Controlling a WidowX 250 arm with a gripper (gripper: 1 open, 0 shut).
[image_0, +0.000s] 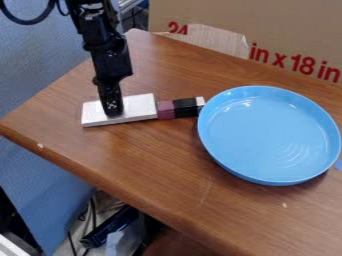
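Observation:
A black gripper (111, 105) reaches down from the upper left onto a white flat block (135, 108) on the wooden table; its tips are at the block's left part, and whether they are open or shut is hard to tell. A short dark red and black piece (174, 108) with a pale end continues the block to the right. Beside that, a large blue plate (269, 135) lies on the right of the table.
A cardboard box (267, 30) with red print stands behind the table. The table's (160, 180) front part is bare; its left edge drops to a floor with dark objects and cables.

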